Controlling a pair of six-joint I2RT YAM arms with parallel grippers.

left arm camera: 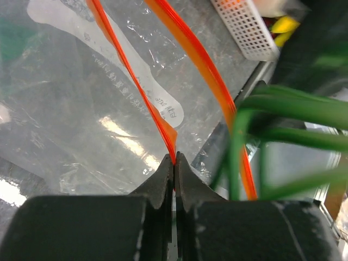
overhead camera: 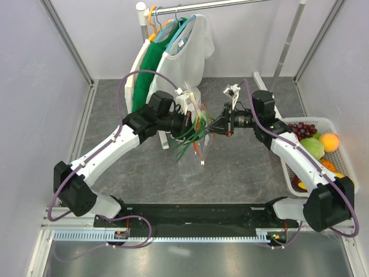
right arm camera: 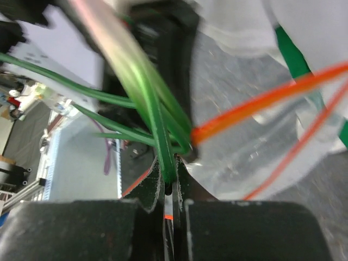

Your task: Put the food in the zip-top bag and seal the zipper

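The clear zip top bag [left arm camera: 70, 125] with orange zipper strips [left arm camera: 212, 76] hangs open below my grippers. My left gripper is shut on the bag's orange edge. Green onions [overhead camera: 193, 133] are over the bag's mouth, their white end upward and leaves drooping across it. My right gripper is shut on the green onions, close beside the left one. In the left wrist view the leaves are blurred at right; how far they are inside the bag I cannot tell.
A white basket [overhead camera: 346, 167] of fruit and vegetables stands at the right. A rack [overhead camera: 219, 6] with hanging clothes is at the back, close behind the grippers. The grey floor is clear at front and left.
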